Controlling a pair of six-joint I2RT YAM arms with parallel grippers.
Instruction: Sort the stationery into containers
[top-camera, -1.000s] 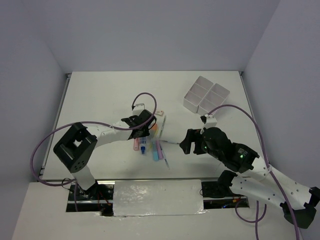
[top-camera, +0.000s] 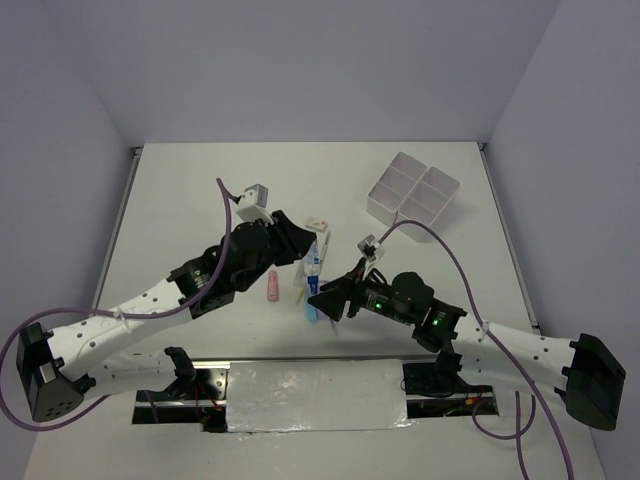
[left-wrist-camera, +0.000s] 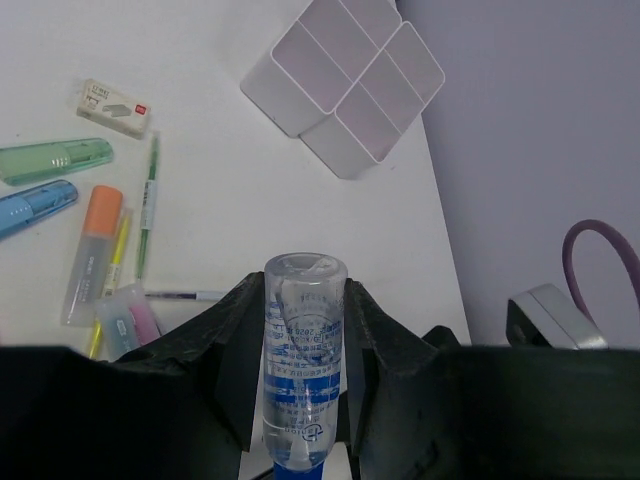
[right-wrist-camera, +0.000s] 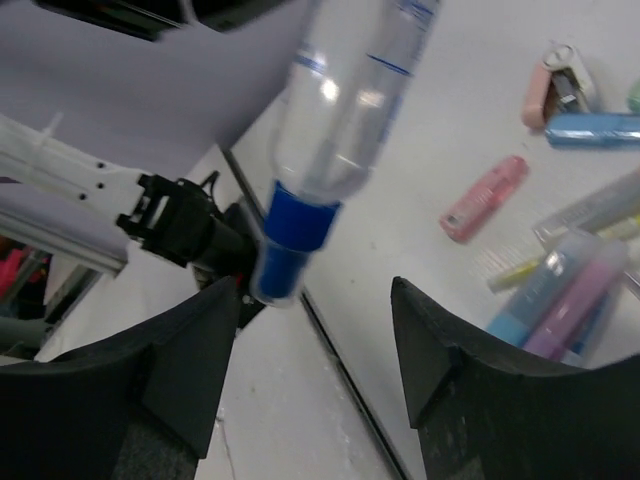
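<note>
My left gripper is shut on a clear tube with blue print (left-wrist-camera: 302, 365) and a blue cap (right-wrist-camera: 298, 220). In the top view this tube (top-camera: 313, 262) hangs above the loose stationery, cap toward the front. My right gripper is part open, its fingers (right-wrist-camera: 190, 340) spread apart just short of the cap's end; whether either finger touches it cannot be told. Two white divided containers (left-wrist-camera: 325, 55) (top-camera: 425, 197) stand at the back right, their compartments looking empty. A pink highlighter (right-wrist-camera: 484, 198) lies on the table beneath.
Lying loose are a small white box (left-wrist-camera: 113, 108), green marker (left-wrist-camera: 55, 158), blue marker (left-wrist-camera: 36, 206), orange-capped tube (left-wrist-camera: 93, 255), green pencil (left-wrist-camera: 148, 205) and a pink and white mini stapler (right-wrist-camera: 538, 95). Free table (top-camera: 185, 200) extends at the back left. Both arms are close together over the middle.
The left gripper has lifted the tube off the table and carried it right. My right gripper has come left and forward to the tube's capped end.
</note>
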